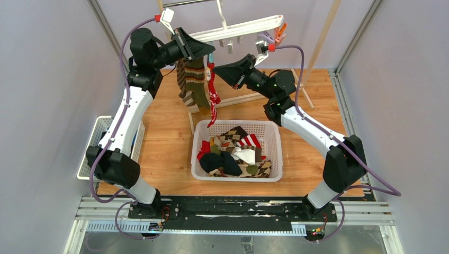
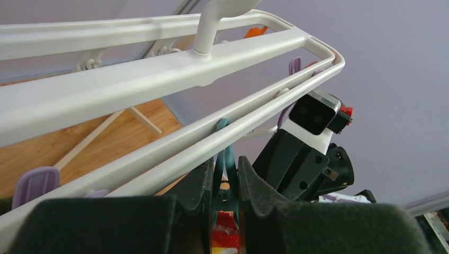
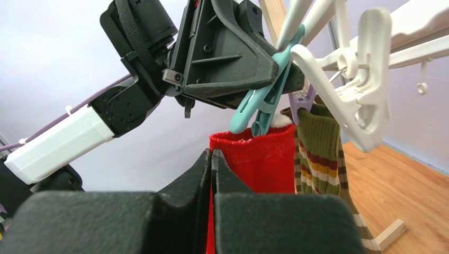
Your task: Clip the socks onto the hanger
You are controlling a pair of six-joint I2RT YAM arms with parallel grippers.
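Note:
A red sock with a white pattern (image 1: 213, 98) hangs below a teal clip (image 3: 275, 74) on the white hanger (image 1: 249, 26). My right gripper (image 1: 215, 69) is shut on the sock's cuff at one side, seen close up in the right wrist view. On the teal clip my left gripper is shut, a finger at either side of it. The clip's lower ends are apart, right at the top edge of the red cuff (image 3: 254, 142); whether both sides straddle the cloth I cannot tell. A striped brown-green sock (image 1: 193, 82) hangs from a purple clip (image 3: 302, 100).
A white clip (image 3: 365, 79) hangs empty close beside the teal one. Orange and purple clips (image 1: 279, 34) are at the hanger's right end. Below stands a white basket (image 1: 275, 127) of mixed socks; another basket (image 1: 98, 129) is at the left.

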